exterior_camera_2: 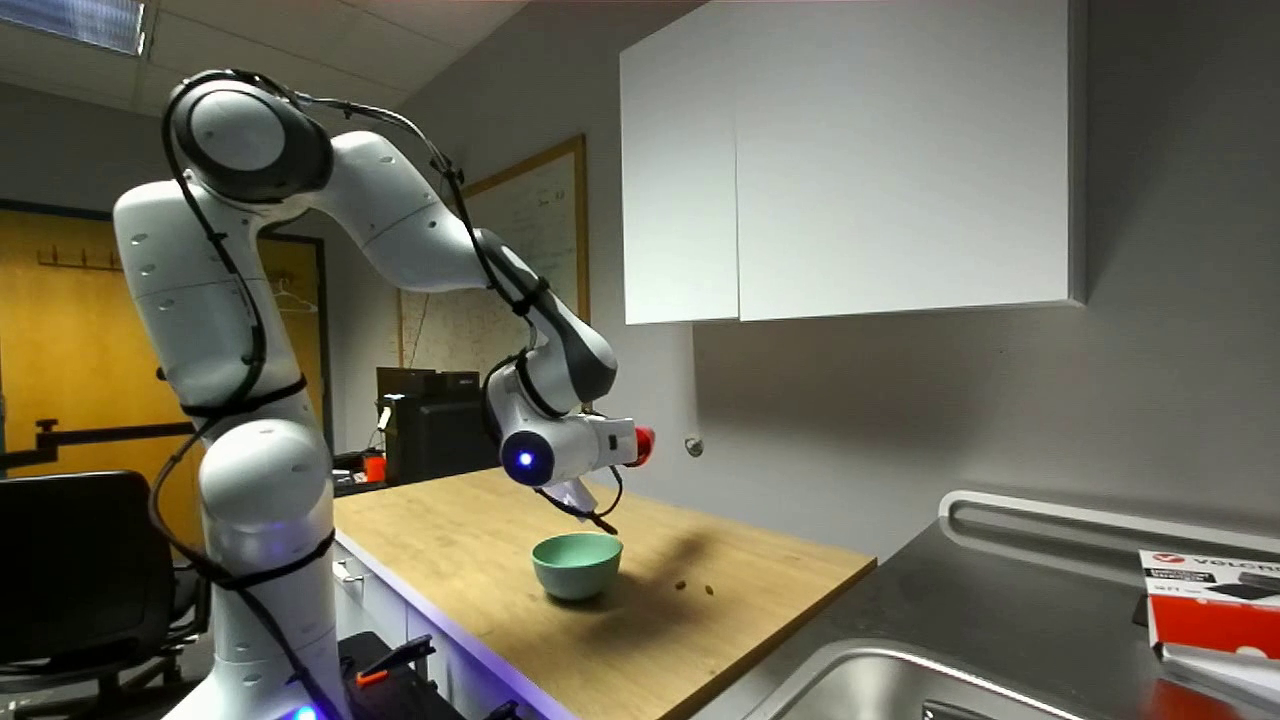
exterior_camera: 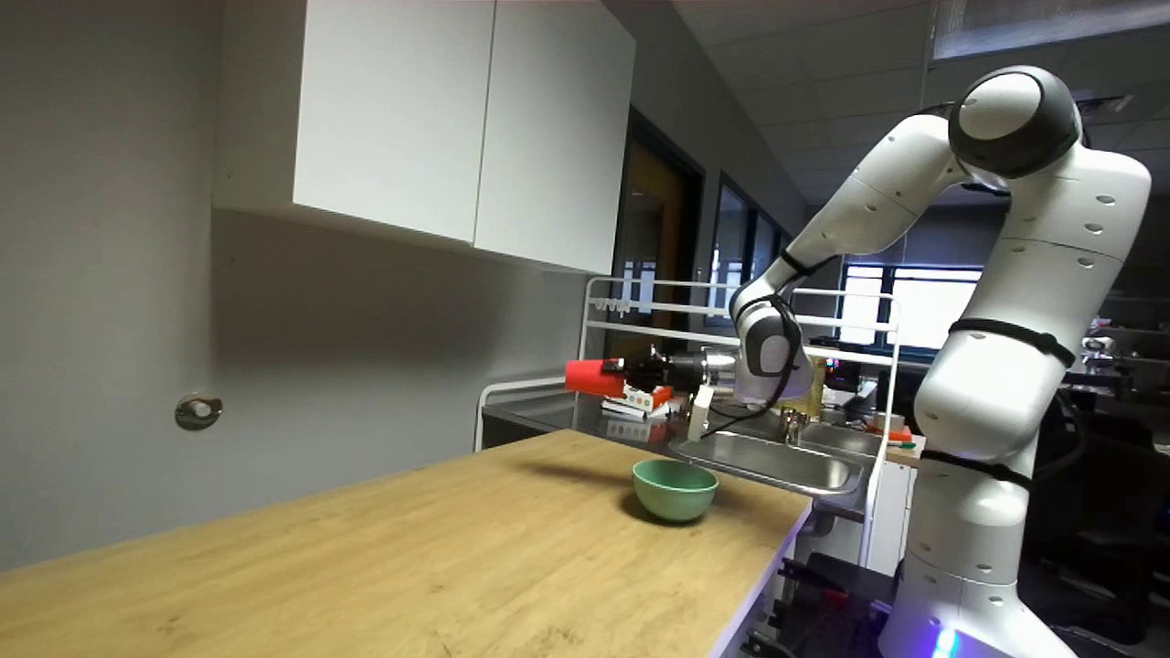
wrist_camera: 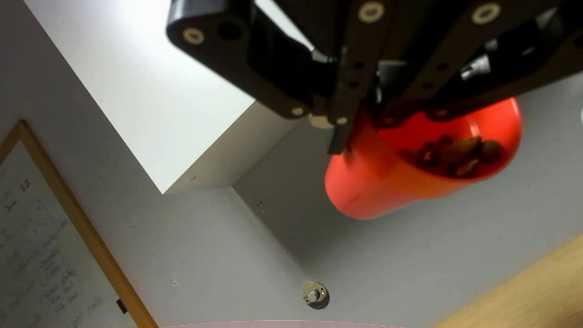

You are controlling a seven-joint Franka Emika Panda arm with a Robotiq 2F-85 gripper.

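Observation:
A red cup (wrist_camera: 377, 180) is held in the air on its side, and my gripper (exterior_camera: 627, 373) is shut on it. In the wrist view, several small brown pieces (wrist_camera: 464, 153) lie inside the cup; what they are cannot be made out. In exterior view 2 the arm hides most of the cup (exterior_camera_2: 644, 446). A green bowl (exterior_camera: 674, 489) stands upright on the wooden table, apart from the cup and lower than it. Exterior view 2 also shows two small dark bits (exterior_camera_2: 680, 584) on the tabletop beside the bowl.
White cabinets (exterior_camera: 395, 121) hang on the wall above the table. Past the table's end are a sink (exterior_camera: 773, 459), a white rack (exterior_camera: 746, 329) and a red-and-white box (exterior_camera_2: 1212, 612). Much of the wooden tabletop (exterior_camera: 406, 559) is bare.

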